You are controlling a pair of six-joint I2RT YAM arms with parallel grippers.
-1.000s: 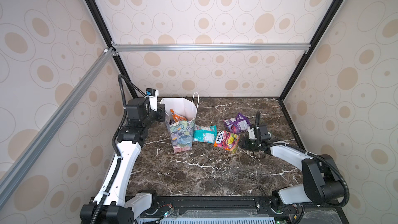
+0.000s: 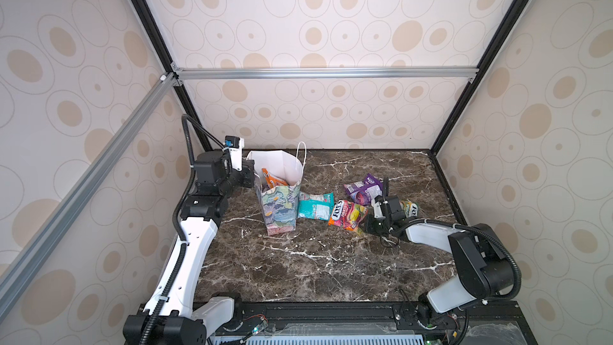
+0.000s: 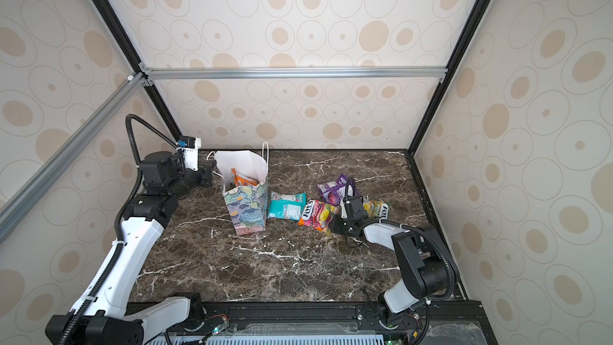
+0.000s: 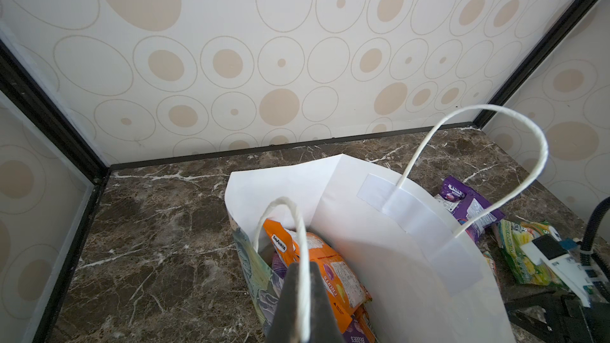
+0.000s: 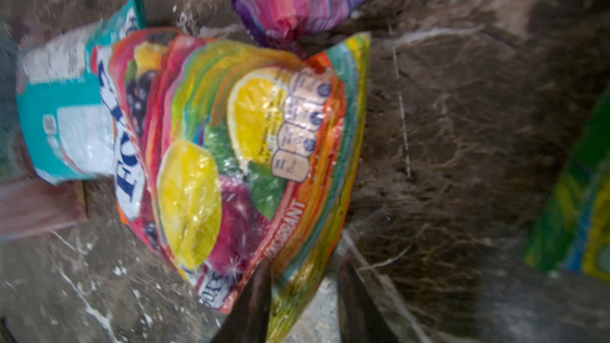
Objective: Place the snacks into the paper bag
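Note:
The paper bag [image 2: 279,210], patterned outside and white inside, stands with its mouth up and an orange snack pack [image 4: 317,260] inside it. My left gripper is shut at the bag's left side; a white cord handle [image 4: 302,241] runs across its fingers, and whether the bag's edge is pinched is unclear. The colourful FOX'S pack [image 5: 209,158] lies on the table. Around its near corner my right gripper is open, one finger on each side. A teal pack [image 2: 315,206] lies between that pack and the bag. A purple pack [image 2: 364,189] is behind.
A yellow-green pack [image 4: 522,251] lies to the right, partly behind the right arm in the top left view. The front of the marbled table [image 2: 306,271] is clear. The bag's other handle [image 4: 540,139] arches up on its right side.
My right gripper has moved left toward the FOX'S pack's near corner, uncovering more of the yellow-green pack. The left arm and the bag have stayed still.

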